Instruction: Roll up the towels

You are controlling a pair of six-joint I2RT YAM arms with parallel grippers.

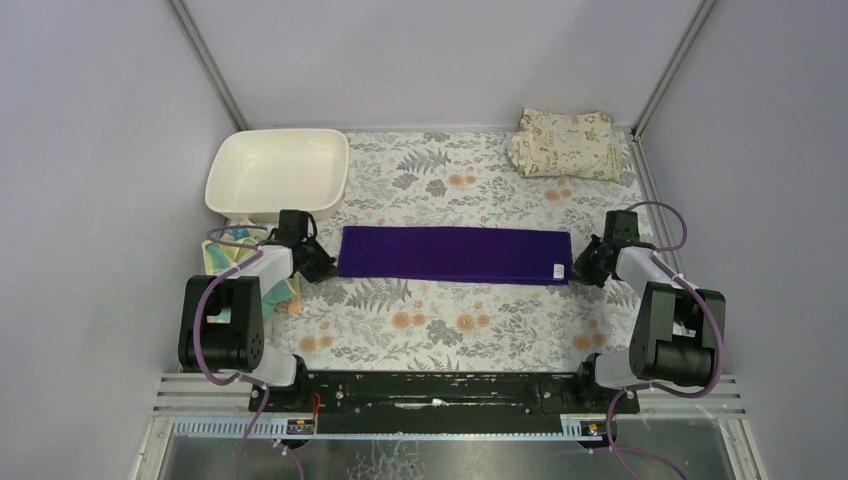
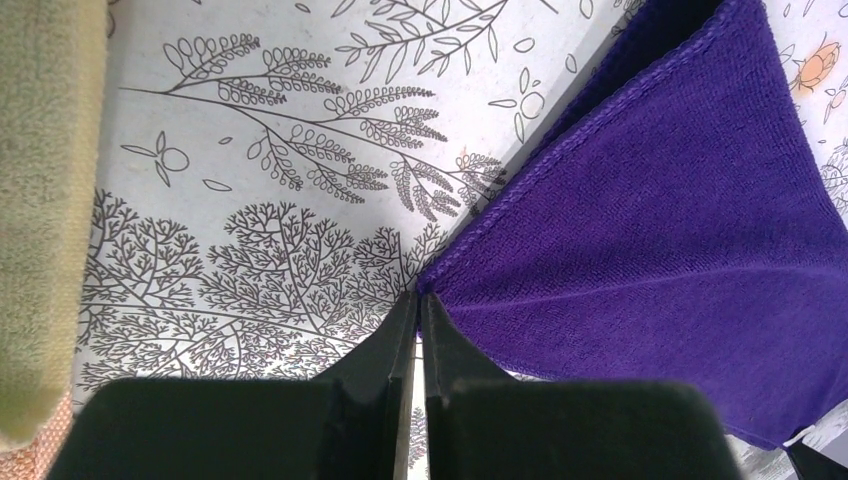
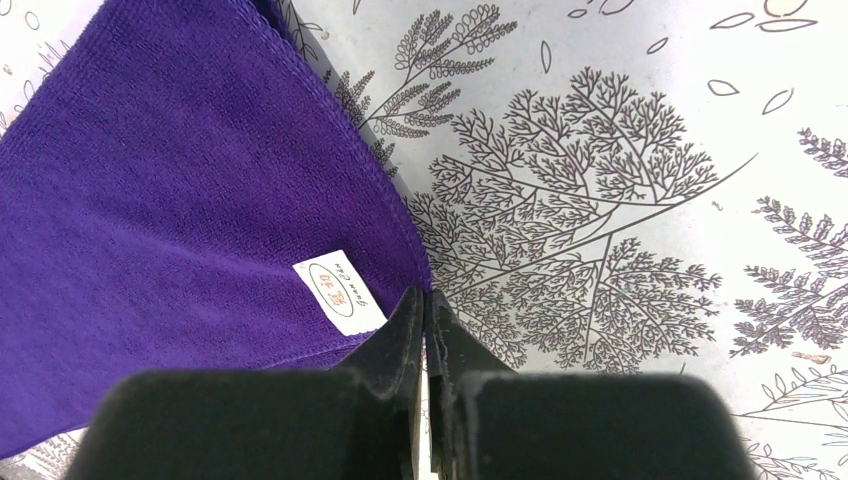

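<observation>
A purple towel lies folded into a long strip across the middle of the table. My left gripper is shut on the corner of its left end, with the purple edge running up from the fingertips. At the opposite end, my right gripper is shut on the towel's right corner, beside a white label. In the right wrist view a layer below shows past the towel's upper edge. How much cloth sits between either pair of fingers is hidden.
A white basin stands at the back left, behind my left arm. Colourful folded towels lie under that arm. A beige patterned stack sits at the back right. Patterned table in front of the purple strip is clear.
</observation>
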